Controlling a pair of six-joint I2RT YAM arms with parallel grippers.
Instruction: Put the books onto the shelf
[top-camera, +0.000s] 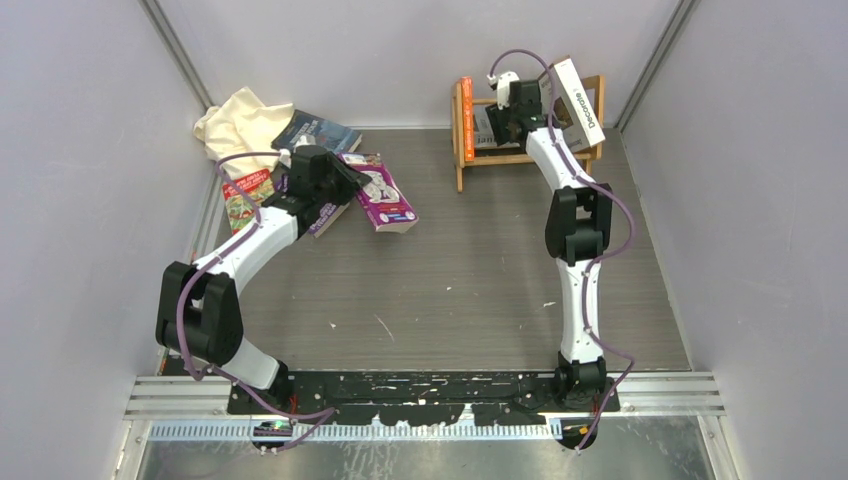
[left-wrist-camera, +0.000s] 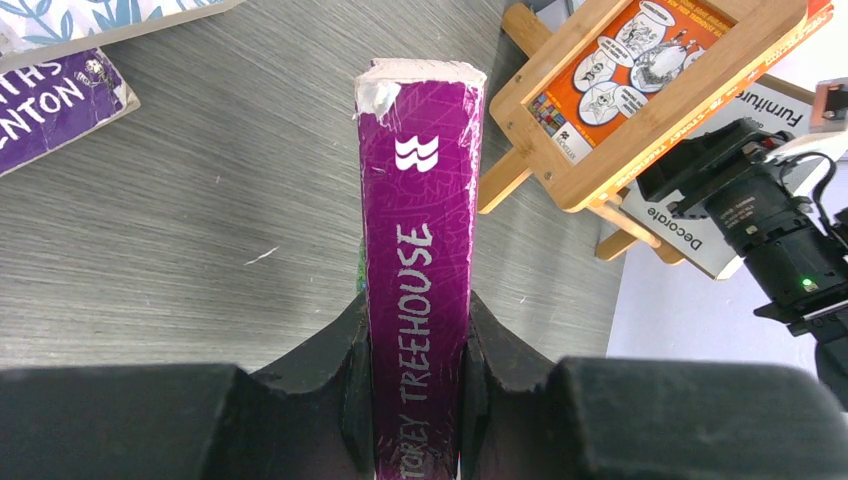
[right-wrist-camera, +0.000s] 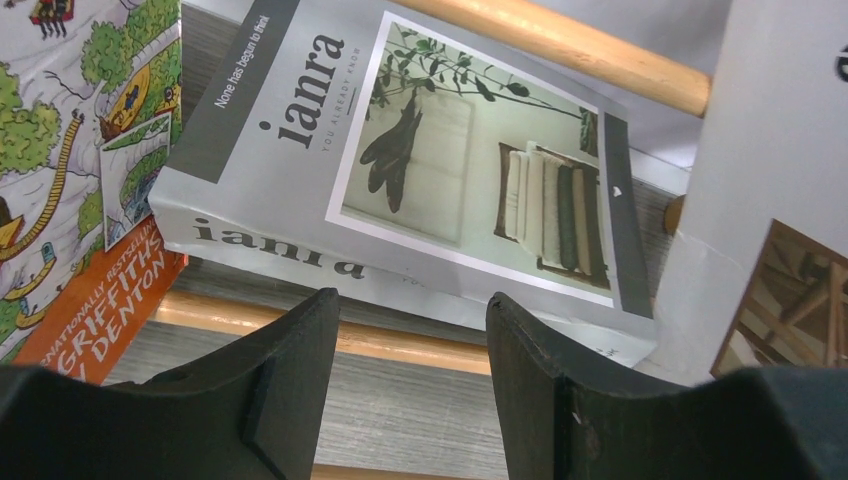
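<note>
A purple Treehouse book is clamped in my left gripper, held above the floor; the top view shows the purple book left of centre. At the back right stands a wooden rack. An orange book is upright at its left end, and a white Decorate book leans at its right end. Between them a grey ianra book lies flat across the rack's bars. Over that book my right gripper stands open, nothing between its fingers.
A blue book, a red-green book and a purple-spined book lie at the back left, beside a cream cloth bag. The middle floor is clear. Walls close in both sides.
</note>
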